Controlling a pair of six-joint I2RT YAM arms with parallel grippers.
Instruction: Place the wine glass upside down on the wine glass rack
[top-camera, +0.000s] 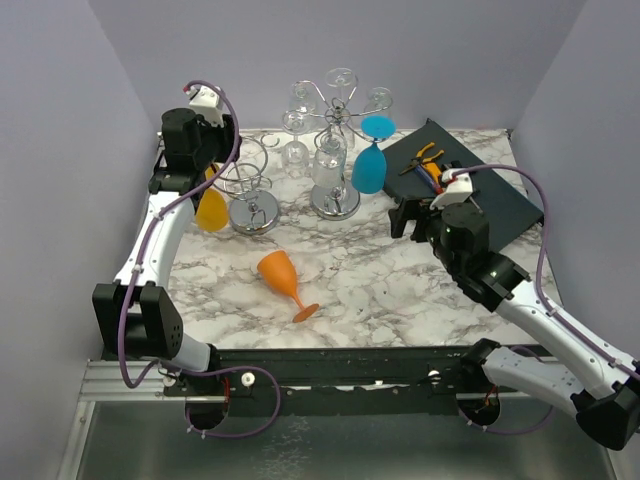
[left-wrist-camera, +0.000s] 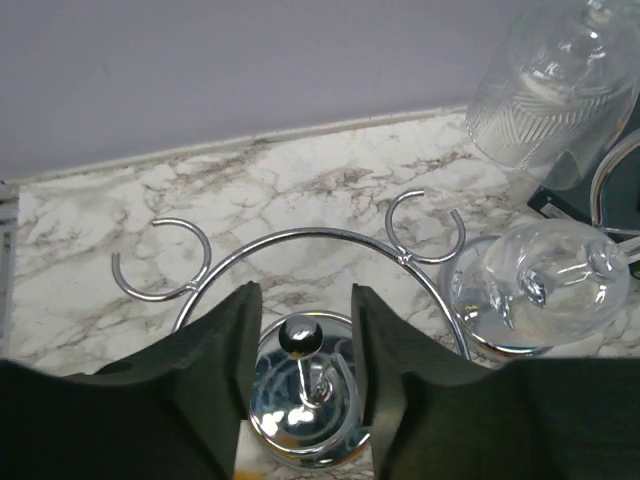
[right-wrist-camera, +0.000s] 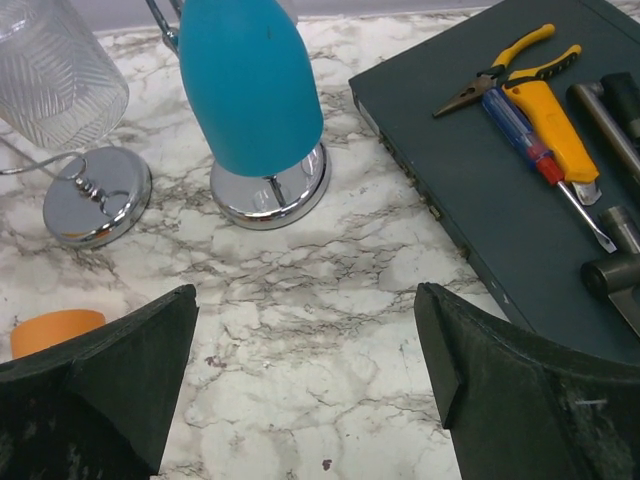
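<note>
An orange wine glass (top-camera: 279, 271) lies on its side on the marble table, its foot toward the front; part of its bowl (right-wrist-camera: 55, 331) shows in the right wrist view. The left metal rack (top-camera: 254, 213) has rings and open hooks, and a yellow glass (top-camera: 212, 211) hangs bowl-down at its left side. My left gripper is over this rack, open, its fingers apart; the rack's ball-topped post (left-wrist-camera: 301, 337) shows in the gap. My right gripper stands open above bare table, nothing between its fingers.
A second rack (top-camera: 335, 203) holds several clear glasses and a blue glass (top-camera: 369, 170) upside down. The dark board (top-camera: 510, 215) at right carries pliers (right-wrist-camera: 515, 63), a screwdriver (right-wrist-camera: 517, 127) and other tools. The front middle of the table is clear apart from the orange glass.
</note>
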